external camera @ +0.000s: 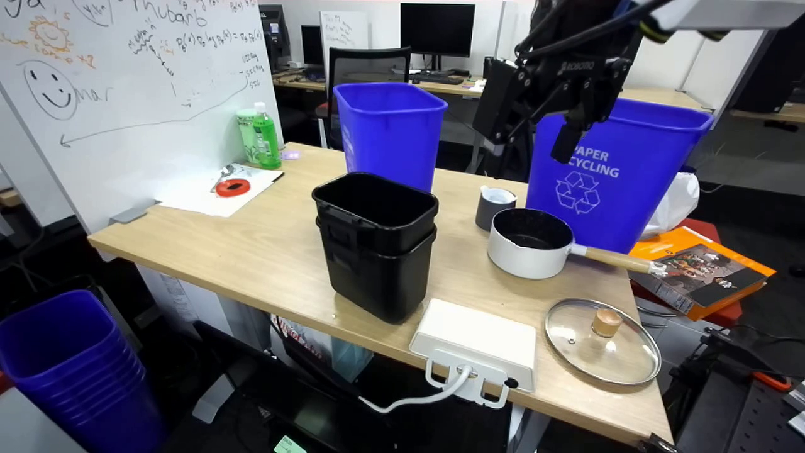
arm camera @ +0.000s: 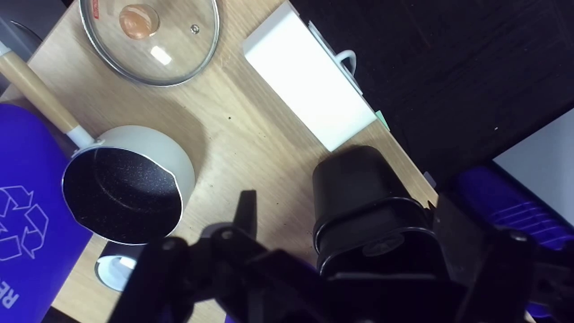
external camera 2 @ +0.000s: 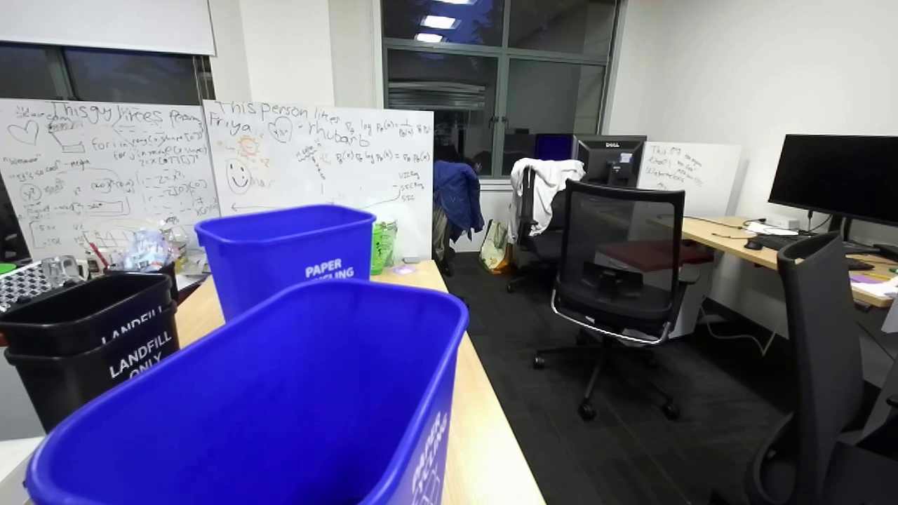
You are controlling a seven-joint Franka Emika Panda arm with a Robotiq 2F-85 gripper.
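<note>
High above the table, in exterior view 1, my gripper [external camera: 528, 151] stands open with nothing between its fingers. A white saucepan [external camera: 526, 251] with a wooden handle sits on the table below it, uncovered. Its glass lid [external camera: 577, 343] with a wooden knob lies flat near the table's right corner. Behind the pan stands a small dark cup [external camera: 488, 214]. Two nested black bins [external camera: 377, 268] stand upright at the table's middle. From the wrist view, one finger [arm camera: 245, 212] is seen over bare wood, between the saucepan [arm camera: 180, 156] and the black bins [arm camera: 355, 183].
Tall blue recycling bins stand behind the black bins [external camera: 400, 136] and behind the pan [external camera: 641, 158]. A white box [external camera: 479, 340] with a cable sits at the front edge. Paper with a red ring [external camera: 232, 187] and a green bottle [external camera: 266, 139] are at the far left; the left tabletop is clear.
</note>
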